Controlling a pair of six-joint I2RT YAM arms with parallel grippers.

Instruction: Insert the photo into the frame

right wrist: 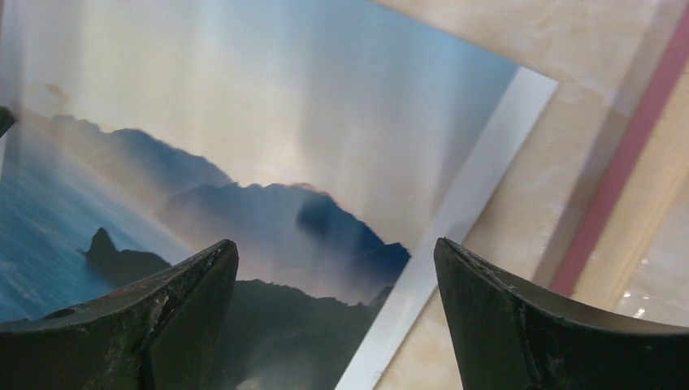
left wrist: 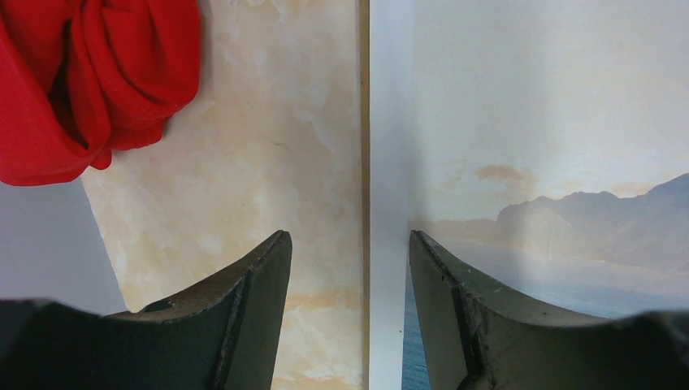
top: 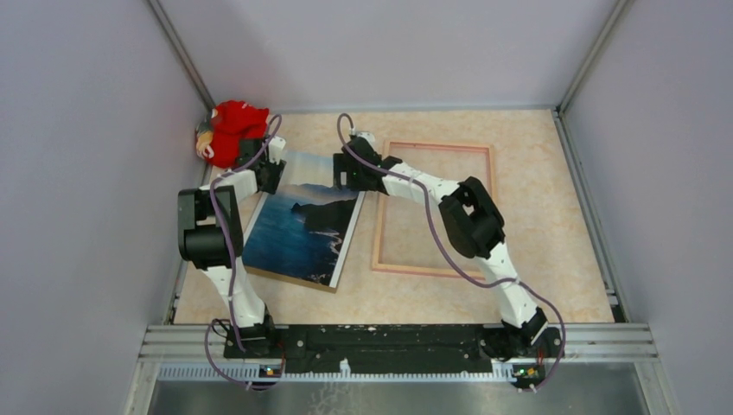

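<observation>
The photo (top: 298, 242), a seascape with white borders on a board, lies on the table left of the wooden frame (top: 434, 271). My left gripper is part open over the photo's upper left edge, with the white border strip (left wrist: 386, 325) between and below its fingers. My right gripper stands open over the photo's upper right edge, its fingers low over the printed surface and white border (right wrist: 487, 162). In the top view both wrists cover parts of the photo's upper corners.
A red cloth (top: 238, 125) lies at the back left, beside my left gripper. Bare table (top: 553, 216) shows right of the frame and along the front edge.
</observation>
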